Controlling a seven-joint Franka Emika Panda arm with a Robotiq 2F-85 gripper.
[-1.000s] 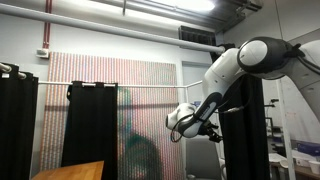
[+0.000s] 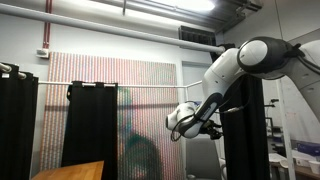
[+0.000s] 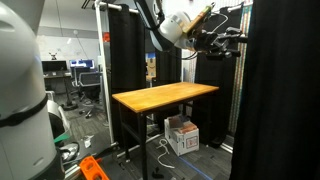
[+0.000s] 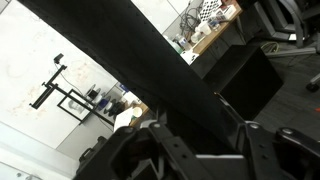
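My gripper shows at the bottom of the wrist view, its dark fingers apart on either side of a black curtain [image 4: 135, 45]. The curtain runs diagonally behind them. Whether it touches the fingers is hard to tell, dark on dark. In exterior view 2 the gripper [image 3: 228, 43] is high above the far right end of the wooden table [image 3: 165, 95], close to the black curtains. From exterior view 1, the gripper [image 2: 214, 130] appears small beside the right-hand curtain [image 2: 245, 130]. No object can be made out in its grasp.
The tabletop is bare. Under it stands a white box [image 3: 182, 133] with things inside. An orange item [image 3: 93, 168] lies on the floor at the front. Beyond the curtain are a cluttered desk [image 4: 212, 36] and office chairs [image 3: 88, 80].
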